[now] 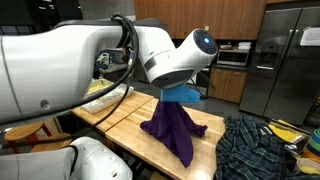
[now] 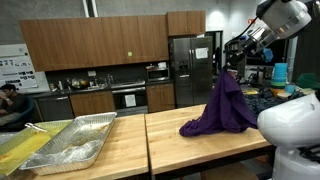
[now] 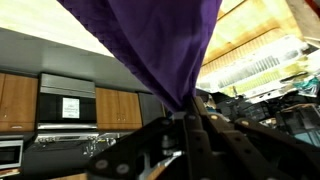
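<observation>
A purple cloth (image 2: 228,105) hangs from my gripper (image 2: 232,72), its lower part spread over the light wooden table (image 2: 165,155). In the wrist view the cloth (image 3: 165,45) narrows to a bunched end at the fingertips of my gripper, which is shut on it. Exterior view 1 shows the cloth (image 1: 172,128) draping onto the tabletop below the arm. The arm hides the fingers there.
A dark checked cloth (image 1: 250,148) lies heaped to the right of the table in exterior view 1. Foil trays (image 2: 75,140) stand at the left in exterior view 2. Bare tabletop lies around the purple cloth.
</observation>
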